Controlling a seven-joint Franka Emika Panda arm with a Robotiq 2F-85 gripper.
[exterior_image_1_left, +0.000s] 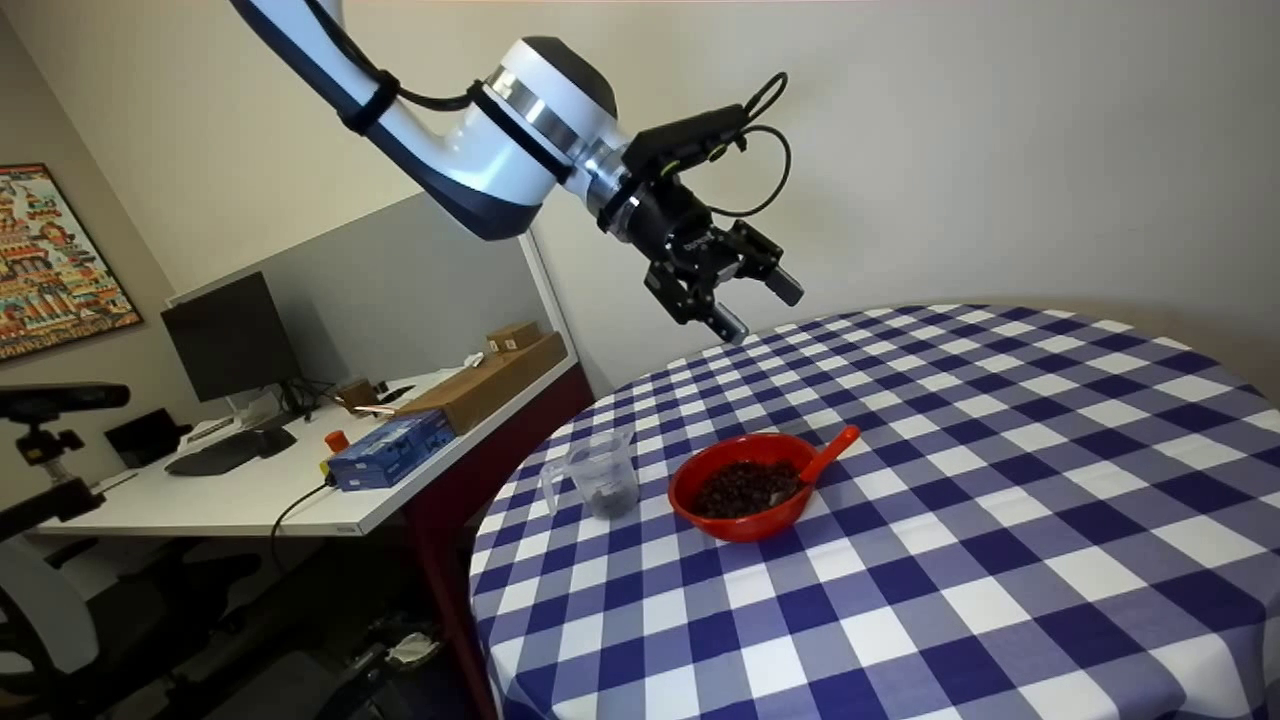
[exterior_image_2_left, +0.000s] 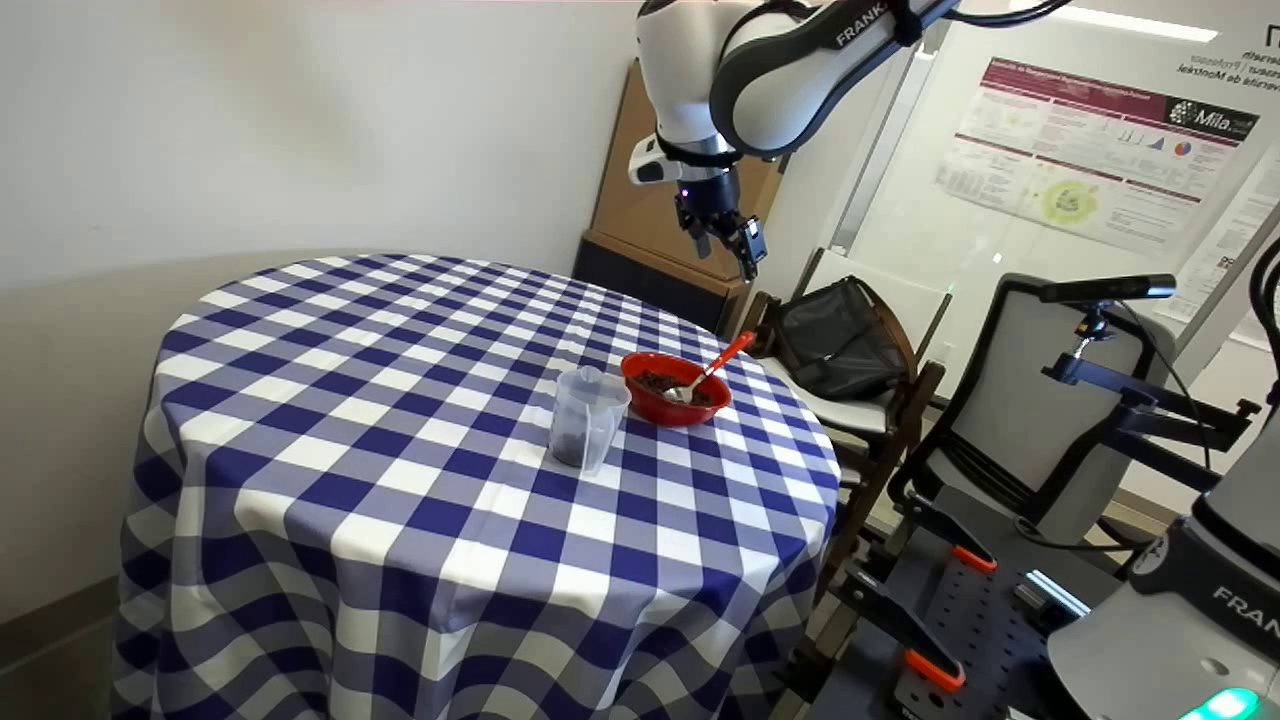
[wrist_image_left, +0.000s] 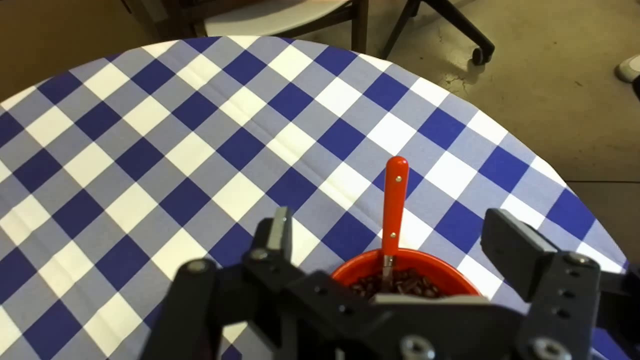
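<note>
A red bowl of dark beans stands on the checked table. Leaning on its rim is a spoon with a red handle, its metal end down in the beans. Beside the bowl is a clear measuring cup with something dark at its bottom. My gripper hangs well above the table, apart from the bowl and spoon. Its fingers stand wide apart with nothing held. In the wrist view, the spoon handle shows between and beyond the fingers, and the gripper body covers the near part of the bowl.
The blue and white checked tablecloth is mostly bare around the bowl and cup. Chairs stand past the table's edge. A desk with boxes and a monitor is off to one side.
</note>
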